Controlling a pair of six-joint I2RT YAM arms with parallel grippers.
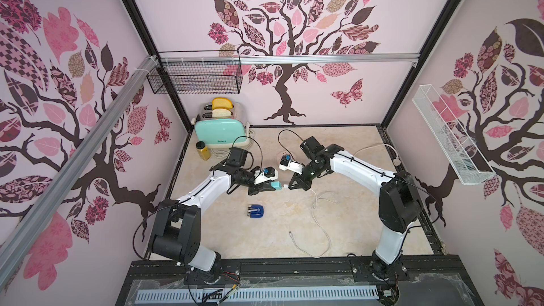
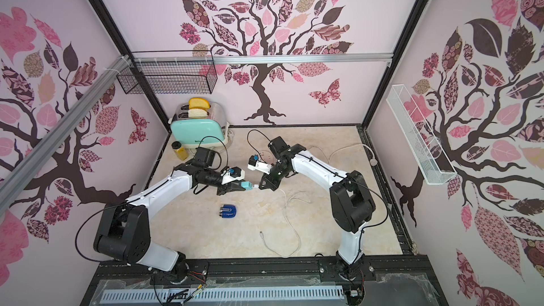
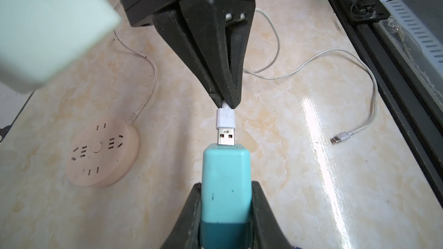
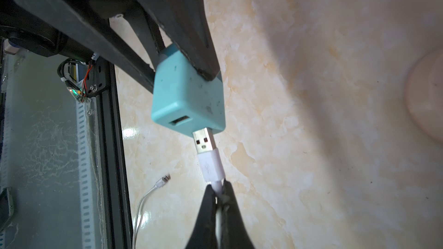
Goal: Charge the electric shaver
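In the left wrist view my left gripper is shut on a teal charger block [image 3: 226, 166]. Facing it, my right gripper is shut on the neck of a white USB plug [image 4: 211, 163]. Bare metal of the plug shows at the charger's end face; in the right wrist view it lies beside the USB slot [image 4: 180, 120], not inside it. A dark blue shaver [image 1: 255, 210] lies on the table below the left gripper. The white cable's other end [image 3: 342, 137] rests loose near the front edge.
A round pink power strip [image 3: 102, 154] sits on the table behind the grippers. The teal toaster [image 1: 218, 132] and a yellow-brown jar [image 1: 203, 150] stand at the back left. The table's front right is mostly bare apart from the cable [image 1: 325, 232].
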